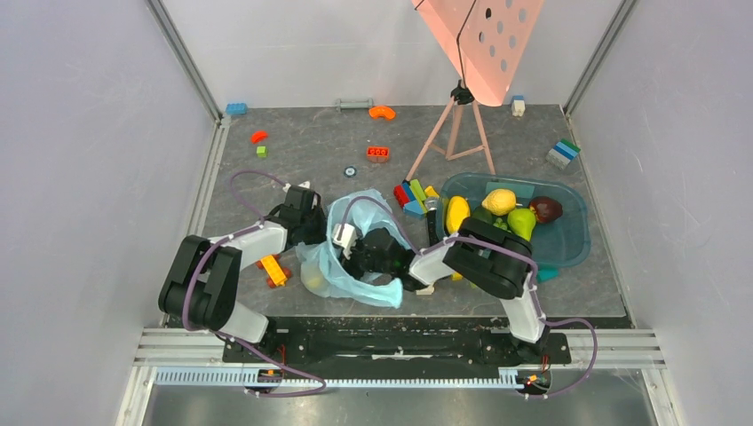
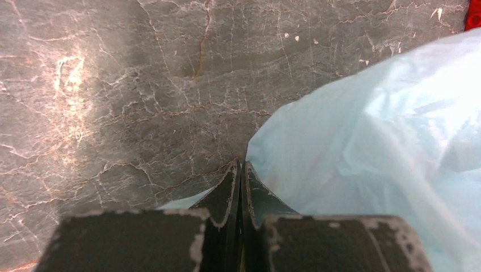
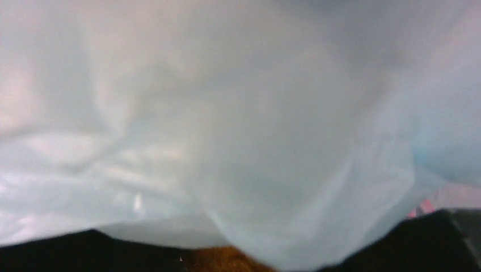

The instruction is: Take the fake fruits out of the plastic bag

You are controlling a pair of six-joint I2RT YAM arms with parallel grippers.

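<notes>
The pale blue plastic bag (image 1: 382, 293) lies crumpled at the table's middle, a yellowish shape showing through its lower left. My left gripper (image 1: 320, 236) is at its left edge, shut; in the left wrist view its fingertips (image 2: 231, 175) meet at the plastic. My right gripper (image 1: 346, 257) is inside the bag. The right wrist view is mostly blurred plastic, with a brown fuzzy object (image 3: 221, 259) between the dark fingers. A blue bin (image 1: 559, 244) on the right holds fake fruits, including a lemon (image 1: 500, 201), pear (image 1: 521, 223) and banana (image 1: 457, 215).
Toy bricks (image 1: 408, 200) lie left of the bin, and an orange toy (image 1: 273, 270) is under the left arm's side. A pink tripod stand (image 1: 453, 133) stands at the back. Small loose pieces are scattered over the back of the table, with clear floor between.
</notes>
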